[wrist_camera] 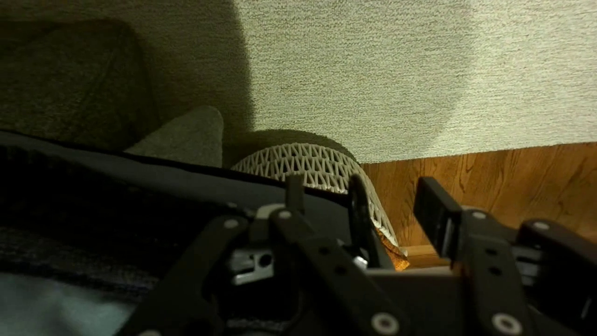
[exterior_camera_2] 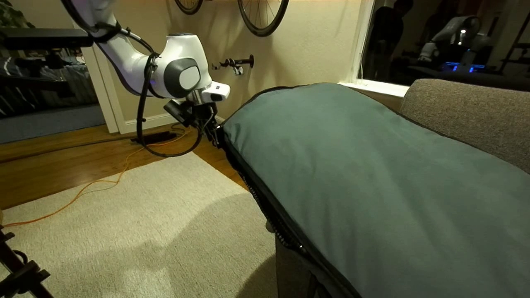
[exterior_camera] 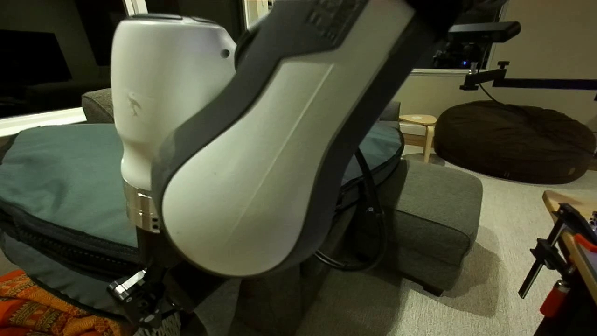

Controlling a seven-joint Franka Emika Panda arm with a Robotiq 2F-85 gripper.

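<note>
A big teal-topped bag (exterior_camera_2: 348, 164) with black sides and a zipper (exterior_camera_2: 271, 213) along its edge lies over the couch. At the bag's far corner is my gripper (exterior_camera_2: 217, 135). From the wrist view, the gripper stands open, its left fingertip (wrist_camera: 294, 193) apart from the right one (wrist_camera: 432, 201). A dark upright tab or loop (wrist_camera: 361, 215) shows in the gap, nearer the left finger; whether anything touches it I cannot tell. The bag's black edge (wrist_camera: 240, 190) passes beneath the left finger. In exterior view 1 the arm hides much of the bag.
Below the bag's edge stands a woven basket (wrist_camera: 302, 162), with orange patterned cloth (exterior_camera: 33, 308) near the bag. The grey couch (exterior_camera: 436, 207) extends under and beside the bag. Open rug (exterior_camera_2: 149, 223) lies in front. A cable (exterior_camera_2: 141, 119) loops from the arm.
</note>
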